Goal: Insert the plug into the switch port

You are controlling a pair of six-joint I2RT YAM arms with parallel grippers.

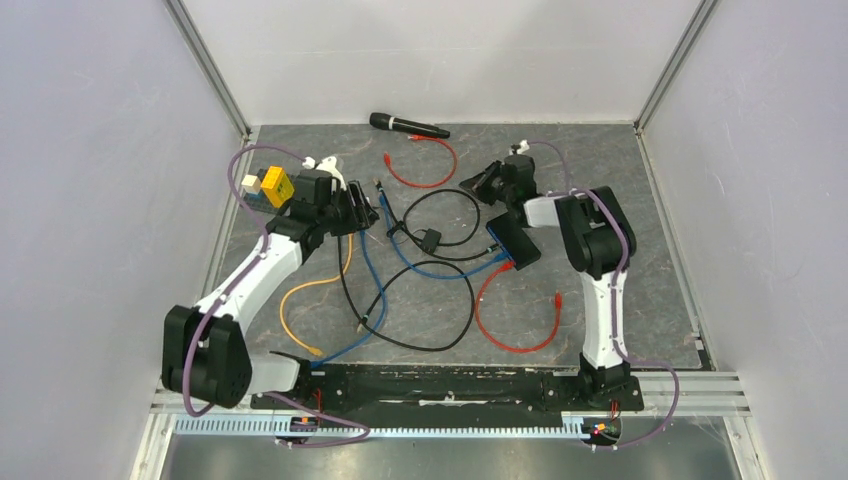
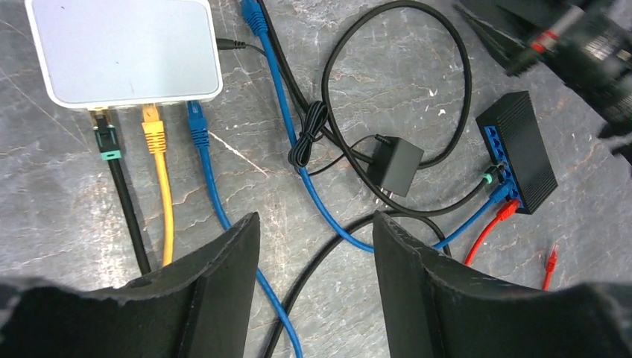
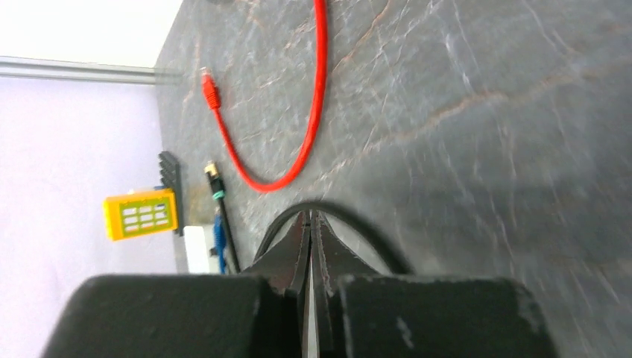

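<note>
A black switch [image 2: 528, 149] with blue ports has black, blue [image 2: 498, 192] and red [image 2: 507, 210] plugs at its front, below my right arm. A white box [image 2: 133, 51] holds black, yellow and blue plugs; loose blue [image 2: 253, 16] and black cable ends lie beside it. My left gripper is open above the cables, nothing between its fingers. My right gripper is shut with nothing visible in it, over the floor near a black cable loop [image 3: 328, 212]. A red cable [image 3: 313, 112] lies beyond it.
A microphone [image 1: 408, 126] lies at the back. A power adapter [image 2: 396, 165] sits among the cables in the middle. A yellow device [image 1: 277, 186] stands at left behind my left arm. A loose red plug [image 1: 558, 301] lies front right; the floor at far right is clear.
</note>
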